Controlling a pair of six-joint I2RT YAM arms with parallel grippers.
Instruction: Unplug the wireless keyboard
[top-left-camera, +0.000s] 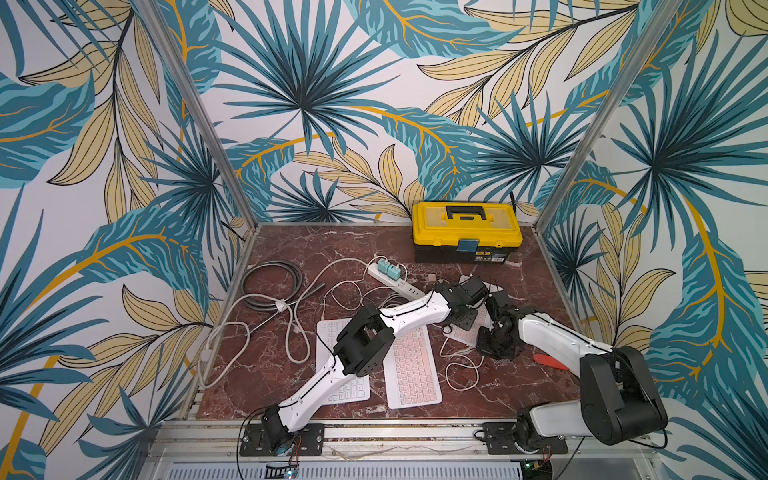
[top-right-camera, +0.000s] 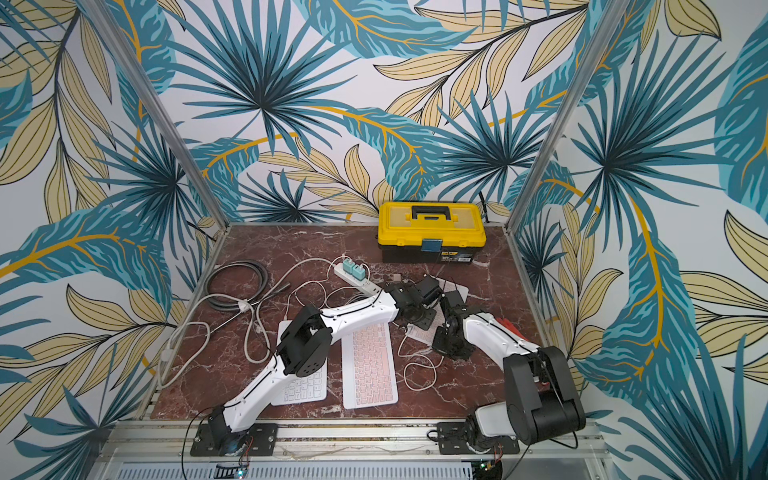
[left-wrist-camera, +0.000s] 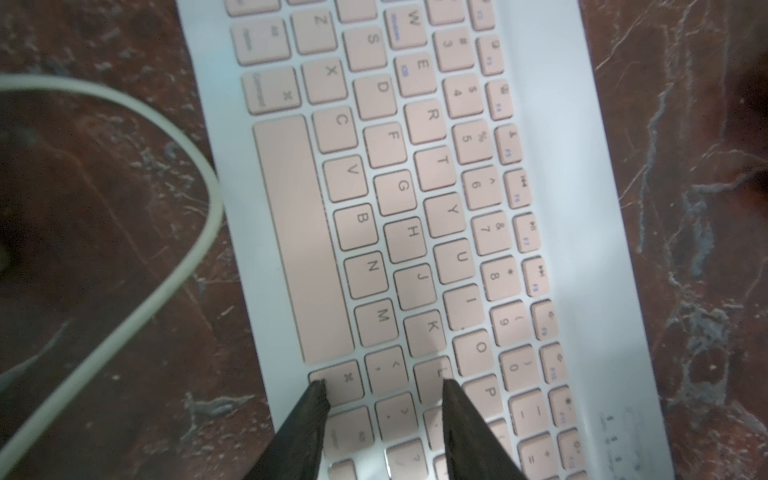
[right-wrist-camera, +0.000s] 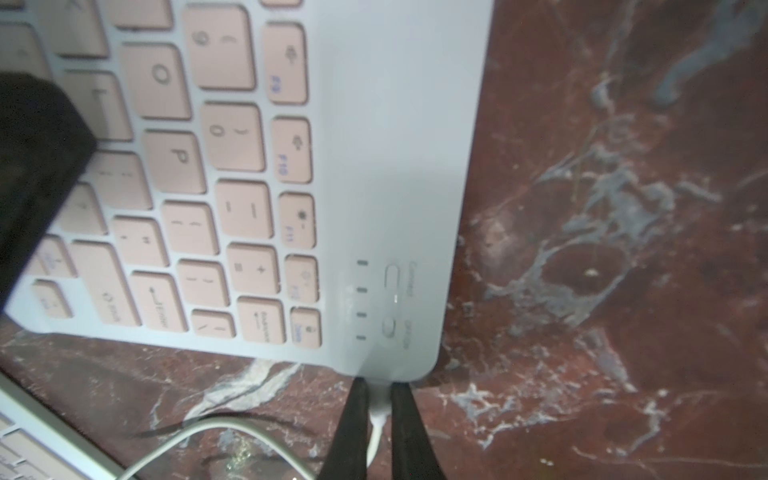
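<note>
The pink-keyed wireless keyboard (left-wrist-camera: 384, 224) (right-wrist-camera: 384, 160) lies under both grippers, towards the right of the table. My left gripper is open above its keys, nothing held. My right gripper is shut at the keyboard's end edge, where a white cable (right-wrist-camera: 376, 444) with a connector runs. Whether the connector is between the fingertips or just behind them I cannot tell. In the top views my two arms partly hide this keyboard.
A second pink-keyed keyboard (top-left-camera: 412, 368) and a white keyboard (top-left-camera: 348, 388) lie front centre. The power strip (top-left-camera: 376, 272) with plugs, looped cables and hoses (top-left-camera: 272, 264) occupy the left and middle. A yellow toolbox (top-left-camera: 466, 228) stands at the back right.
</note>
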